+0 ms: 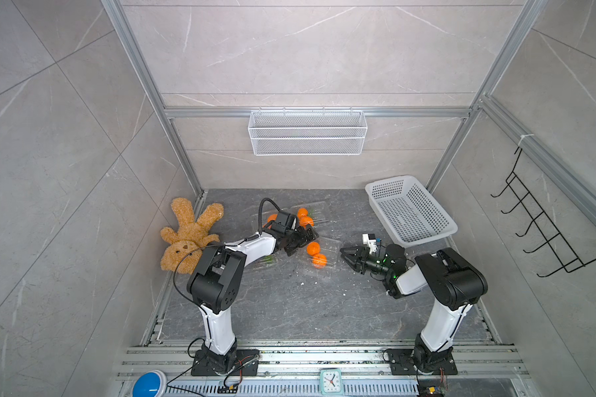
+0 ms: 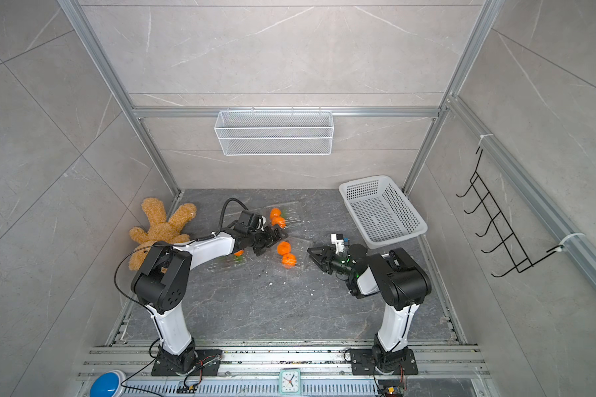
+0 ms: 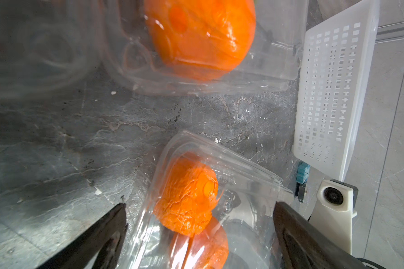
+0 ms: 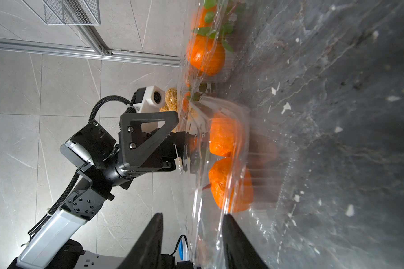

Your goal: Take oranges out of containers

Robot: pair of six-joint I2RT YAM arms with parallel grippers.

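Two oranges, an upper one [image 1: 313,248] and a lower one [image 1: 319,260], lie in a clear plastic container [image 3: 251,192] in the middle of the table. My left gripper is open above this container, its fingers spread on either side, with nothing held. From the right, my right gripper stands part open at the container's near end. The clear wall runs between its fingers in the right wrist view; contact cannot be told. Behind is another clear container with oranges [image 1: 306,221]. A third container, holding an orange [image 2: 238,252], is partly hidden under the left arm.
An empty white perforated basket [image 1: 410,208] stands at the back right. A teddy bear [image 1: 186,235] lies at the left wall. The table's front [image 1: 311,304] is clear between the arms.
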